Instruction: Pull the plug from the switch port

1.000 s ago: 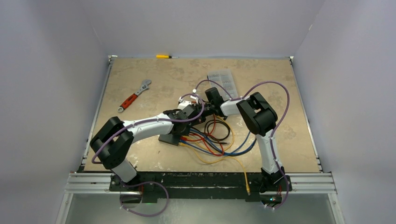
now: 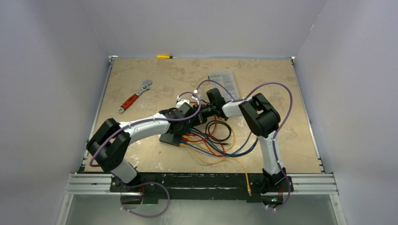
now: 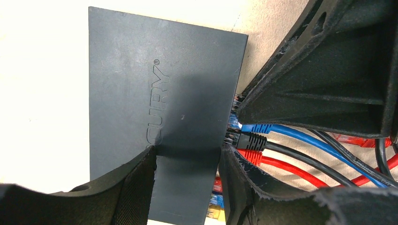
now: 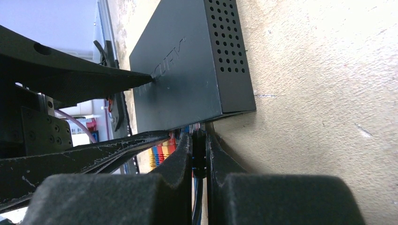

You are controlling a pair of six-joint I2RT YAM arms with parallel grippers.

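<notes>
The dark grey switch lies flat with cables plugged along its right side in the left wrist view. Over its top face, my left gripper stands part open, one finger above the lid and the other by the port edge. Nothing is gripped between them. In the right wrist view, my right gripper is shut on a black plug at the end of the port row, close against the switch. How deep the plug sits in its port is hard to see. In the top view both grippers meet over the switch, hiding much of it.
Blue, red, yellow and black cables tangle right of the switch. A red-handled wrench lies at the left, a yellow screwdriver at the back edge, a clear organiser box behind the right arm. The table's left and far areas are mostly free.
In the top view my left arm has shifted slightly to the left over the last second. The right arm looks still, and the switch has not visibly moved.
</notes>
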